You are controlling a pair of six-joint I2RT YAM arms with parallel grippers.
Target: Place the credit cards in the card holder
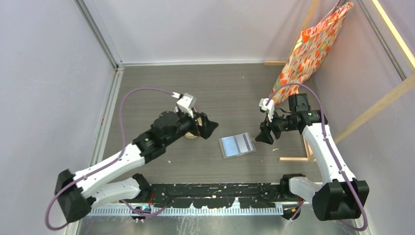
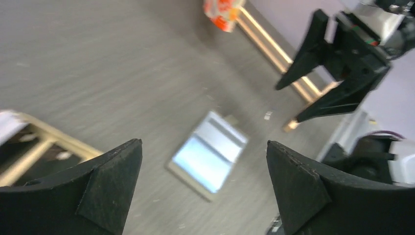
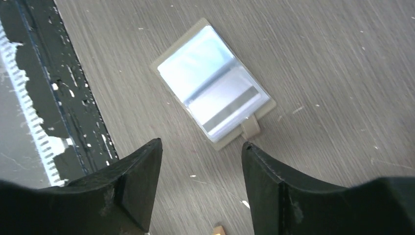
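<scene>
The flat card holder [image 1: 237,145] lies on the floor between my two arms, with a pale blue side and a whiter side. In the right wrist view the holder [image 3: 195,62] shows a grey stripe [image 3: 230,108] and a small tab [image 3: 250,127] at one end. My left gripper [image 1: 213,128] is raised to the holder's upper left, open, and nothing shows between its fingers in the left wrist view. Right of the holder, clear of it, hovers my right gripper [image 1: 263,139], its fingers apart and empty. Whether cards sit inside the holder I cannot tell.
A wooden tray [image 2: 54,139] with dark compartments and something white at one end is mostly hidden under my left arm in the top view. Wooden bars [image 1: 293,159] and a patterned cloth [image 1: 313,49] stand at the right. The far floor is clear.
</scene>
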